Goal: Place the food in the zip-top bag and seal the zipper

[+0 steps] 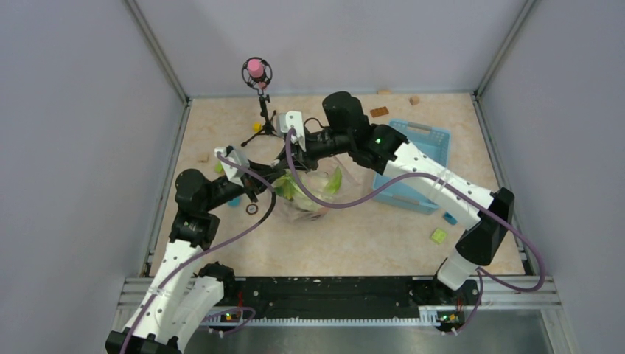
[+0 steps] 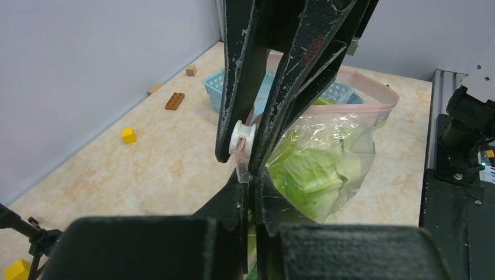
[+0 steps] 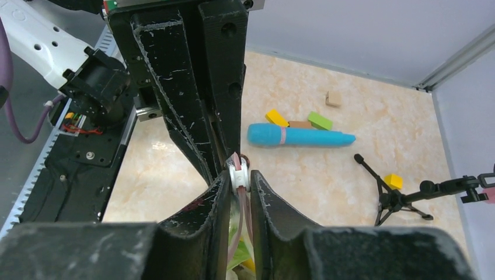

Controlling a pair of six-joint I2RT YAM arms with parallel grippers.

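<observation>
A clear zip top bag (image 2: 356, 151) with a pink top edge hangs at the table's middle, holding lettuce (image 1: 295, 188) and other greens. My left gripper is shut on the bag's edge at the zipper's end. My right gripper is right beside it at the white slider (image 2: 242, 137); in the left wrist view its fingers stand on either side of the slider, and how far they are closed is hard to tell. The bag's top looks open along the far part.
A blue basket (image 1: 427, 203) stands at the right. A black tripod stand (image 1: 267, 129) is at the back left. Small blocks and a cyan object (image 3: 300, 137) lie around the table; the front middle is clear.
</observation>
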